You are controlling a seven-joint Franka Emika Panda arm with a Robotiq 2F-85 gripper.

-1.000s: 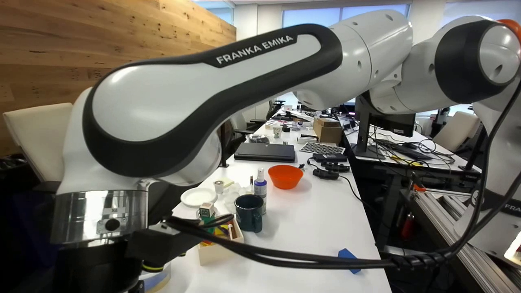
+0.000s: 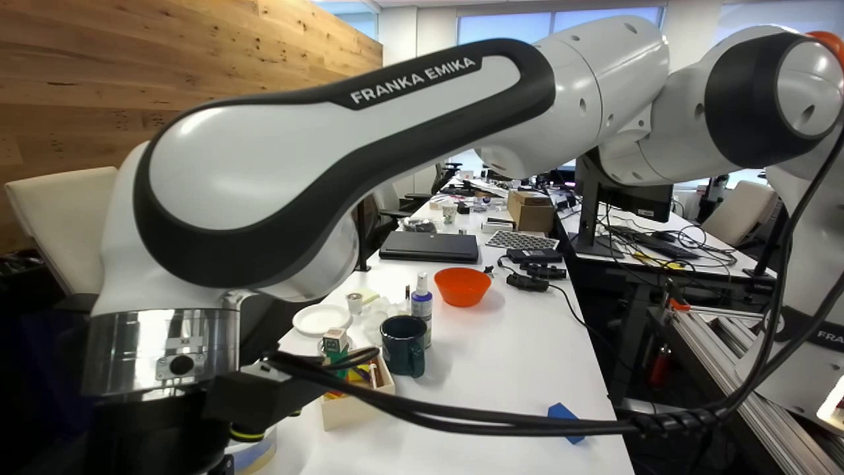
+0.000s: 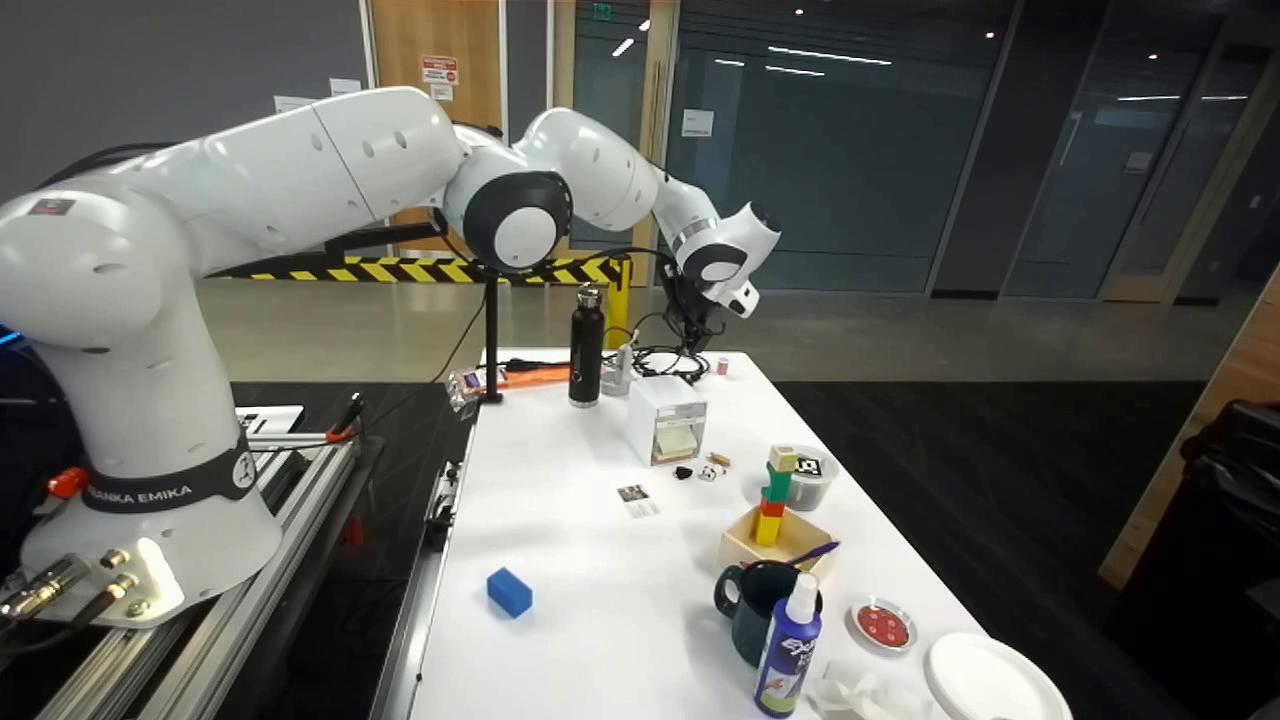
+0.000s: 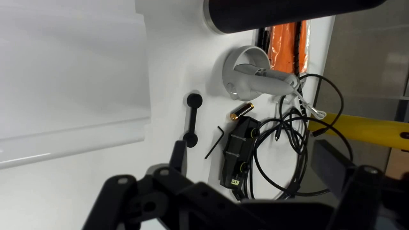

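Note:
In the wrist view my gripper stands open, its two dark fingers wide apart and no object gripped. Below it, on the white table, lie a black device with small lenses (image 4: 240,151), a black hex key (image 4: 214,142) and a battery (image 4: 242,111). A black bar with round ends (image 4: 192,120) rests near the left finger. Exterior view 2 has the arm's hand (image 3: 693,314) over the table's far end, its fingers not clear. Exterior view 1 cuts the fingers off at the lower left.
A white box (image 3: 667,420), a black bottle (image 3: 585,348) and a grey VR controller (image 4: 239,76) stand near the hand. Coiled black cables (image 4: 297,153) lie at the table edge. A blue block (image 3: 510,592), a dark mug (image 3: 756,606) and a wooden tray (image 3: 738,546) are farther off.

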